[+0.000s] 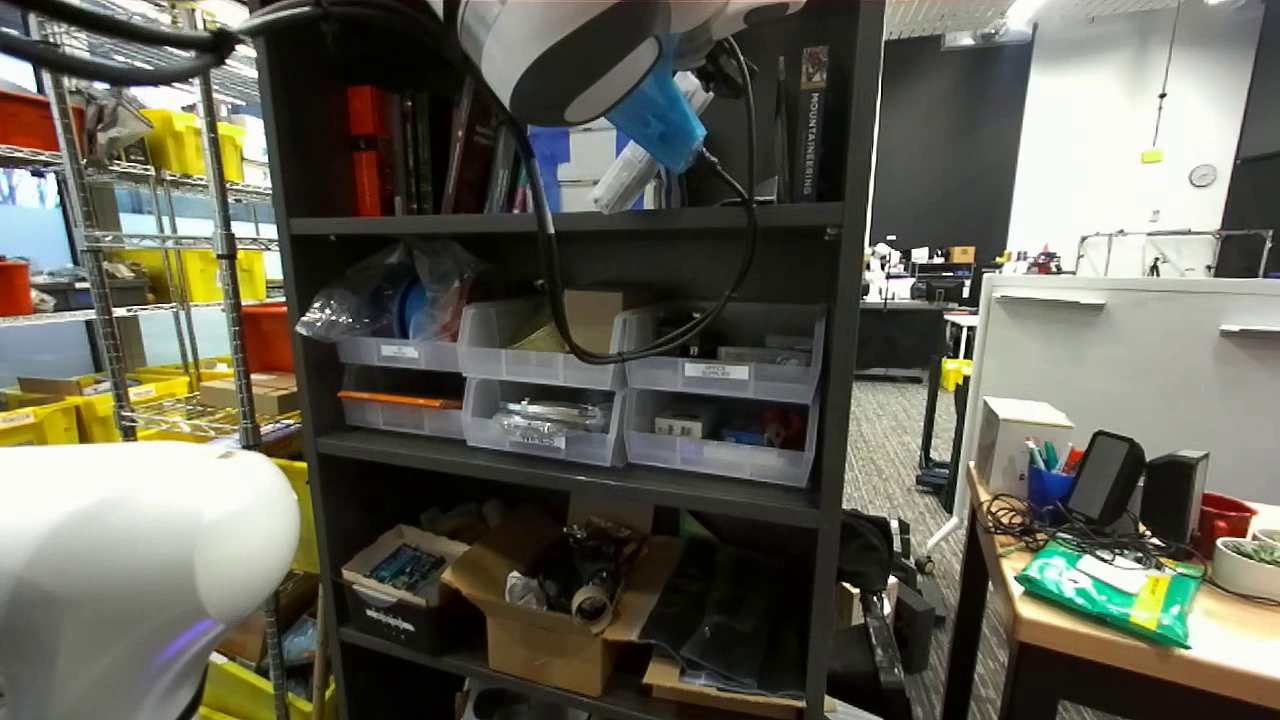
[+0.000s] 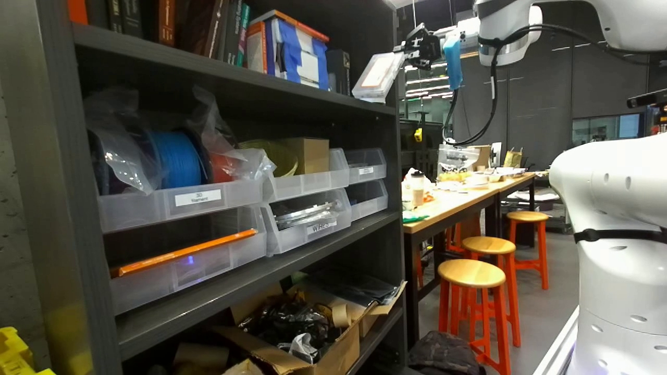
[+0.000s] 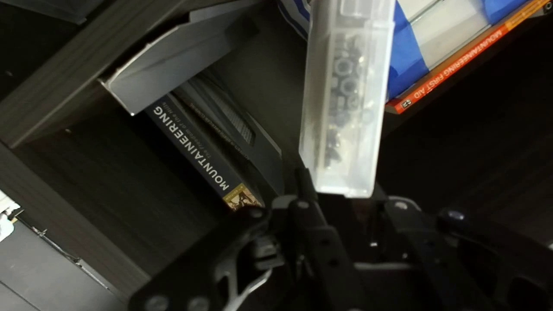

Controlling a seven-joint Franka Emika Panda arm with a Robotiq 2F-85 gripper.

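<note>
A clear plastic case (image 3: 344,103) with small nuts and other hardware inside is pinched at its near end by my gripper, which is shut on it. In the second exterior view, the case (image 2: 378,75) hangs tilted at the right end of the top shelf, below the black gripper (image 2: 423,47). From the first exterior view, the case (image 1: 642,150) slants in front of the shelf, partly covered by the blue wrist piece (image 1: 662,118). The contact at the fingertips is dark and hard to make out.
Taped books (image 3: 440,46) stand close beside the case, and a Mountaineering book (image 3: 194,147) stands upright on the other side. Below the top shelf (image 1: 576,223) are labelled clear bins (image 1: 726,360). A loose cable (image 1: 552,276) loops from the arm in front of them.
</note>
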